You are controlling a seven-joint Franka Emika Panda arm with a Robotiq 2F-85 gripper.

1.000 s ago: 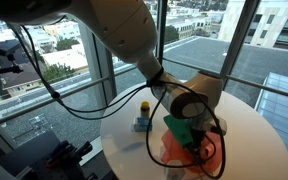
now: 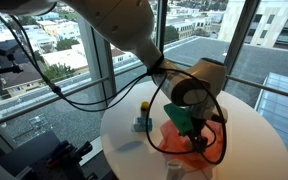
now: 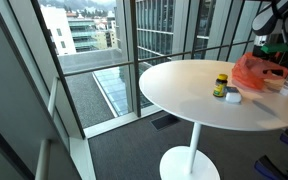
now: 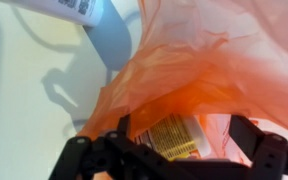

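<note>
A thin, see-through orange-pink plastic bag (image 2: 171, 139) sits crumpled on the white round table, below my gripper (image 2: 196, 142). From the other side, the bag (image 3: 249, 76) stands puffed up near the table's far right edge. In the wrist view my gripper is open, its dark fingers (image 4: 99, 152) set wide apart at the bottom. Between and beyond them, a packaged item with a yellowish grid pattern and a white edge (image 4: 172, 136) shows within the bag's folds. Bag film drapes close to the fingers; whether it touches them I cannot tell.
A white bottle (image 2: 174, 168) stands close beside the bag. A dark jar with a yellow lid (image 3: 221, 84) and a small white object (image 3: 233, 97) are farther along the table (image 3: 174, 82). Bare tabletop lies beyond them, and glass walls surround the table.
The arm has risen slightly. The bag now looks taller and spreads more to the left in exterior view 1, and the white bottle near it has come into clearer view.
</note>
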